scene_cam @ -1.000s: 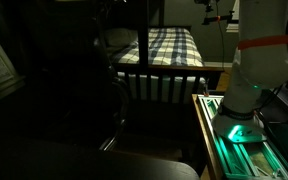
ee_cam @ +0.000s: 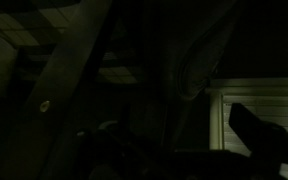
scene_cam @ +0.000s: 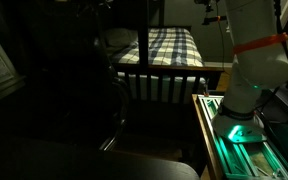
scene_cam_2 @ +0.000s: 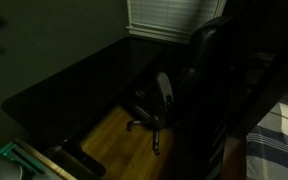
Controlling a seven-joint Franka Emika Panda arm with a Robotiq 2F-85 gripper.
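In the wrist view my gripper shows only as dark shapes along the lower part, its fingers (ee_cam: 259, 135) spread apart. It is open, and no object can be made out between the fingers. The white arm (scene_cam: 256, 65) with a red band rises at the right of exterior view 1; its gripper is outside that view. A dark tabletop (scene_cam_2: 79, 85) stretches along the wall in exterior view 2, with nothing distinct on it.
Beyond the table stands a dark office chair (scene_cam_2: 164, 90) on a wooden floor (scene_cam_2: 124, 145). A bed with a checked blanket (scene_cam: 169, 45) lies behind a dark rail (scene_cam: 159, 70). Window blinds (scene_cam_2: 174, 15) are at the back. The room is very dim.
The upper part of the arm has turned and leans farther left in exterior view 1, its red band now slanting. The furniture stands as before.
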